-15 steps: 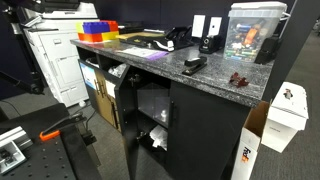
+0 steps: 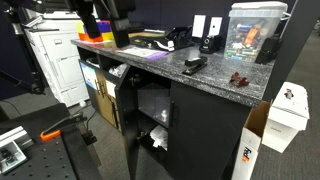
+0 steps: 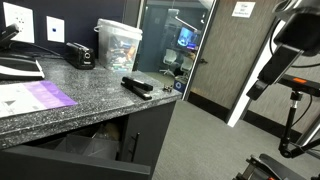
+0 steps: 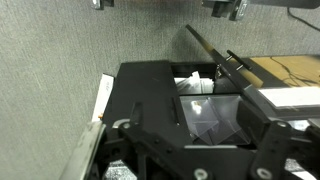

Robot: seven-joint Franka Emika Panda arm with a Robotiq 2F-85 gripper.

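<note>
My gripper is open over the front of the black cabinet, with nothing between its fingers. In exterior view 1 the dark arm and gripper parts hang at the top left; in exterior view 2 the gripper point(image 3: 263, 75) shows at the right, clear of the counter. One cabinet door point(image 2: 132, 118) stands ajar, its narrow edge point(image 4: 215, 52) visible from above. The neighbouring door point(image 2: 192, 130) is closed. White items point(image 4: 203, 112) lie inside the open compartment, partly in shadow.
On the speckled counter point(image 2: 225, 80) stand a black stapler point(image 2: 194, 66), a tub of small items point(image 2: 250, 35), dark glasses point(image 2: 239, 80), and coloured blocks point(image 2: 97, 30). White boxes point(image 2: 288, 115) stand on the floor at the right. Grey floor point(image 4: 50, 60) lies before the cabinet.
Dark arm and gripper parts have come into the upper left of exterior view 1, now covering part of the coloured blocks. The cabinet and counter items look unchanged.
</note>
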